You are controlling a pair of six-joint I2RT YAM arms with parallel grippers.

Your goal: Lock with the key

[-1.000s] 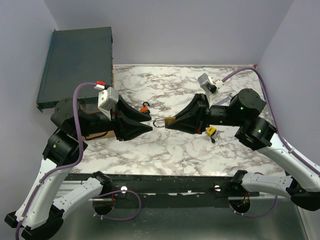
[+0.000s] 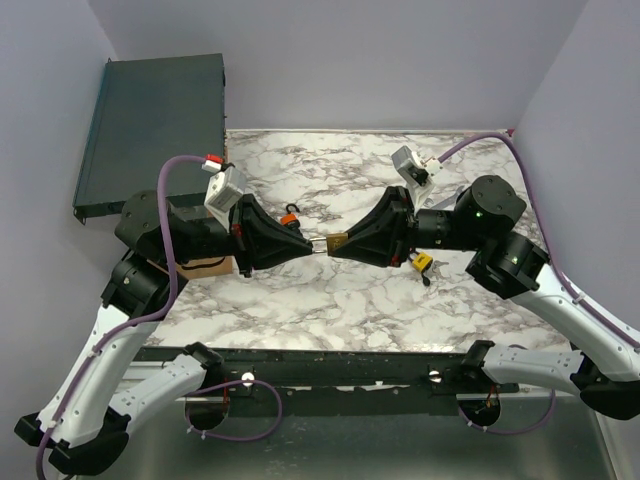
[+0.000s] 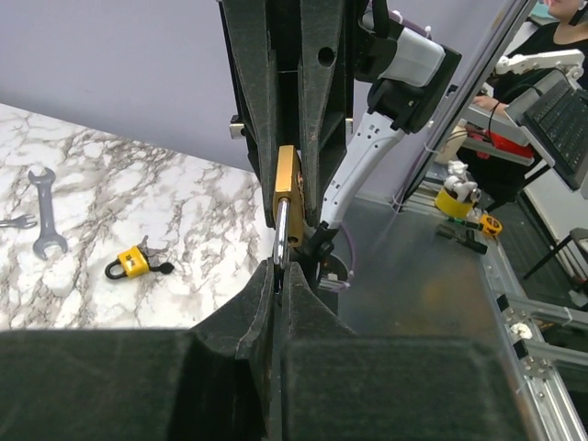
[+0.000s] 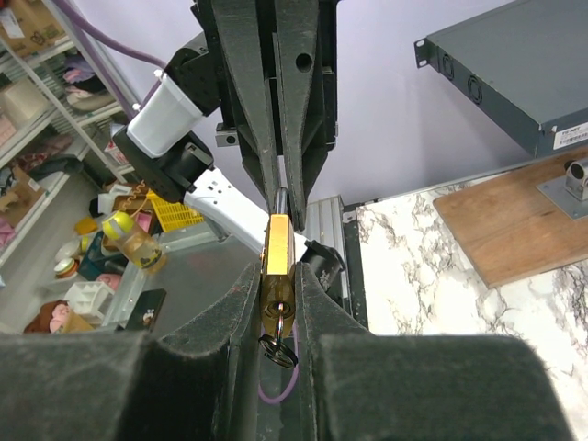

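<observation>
A brass padlock [image 2: 336,243] with a steel shackle is held in midair by my right gripper [image 2: 332,243], shut on its body; in the right wrist view a small ring [image 4: 277,351] hangs below it. My left gripper [image 2: 309,248] is shut at the shackle's end, its tips meeting on the thin metal [image 3: 281,230]. A yellow padlock [image 3: 134,263], with what looks like a key attached, lies on the marble table [image 2: 300,310].
Wrenches [image 3: 46,211] lie on the right of the table. A dark metal box [image 2: 150,130] and wooden board [image 4: 487,230] occupy the back left. An orange-black item [image 2: 290,220] lies mid-table.
My left gripper has moved right to the shackle and closed on it. The right gripper with the padlock has barely moved.
</observation>
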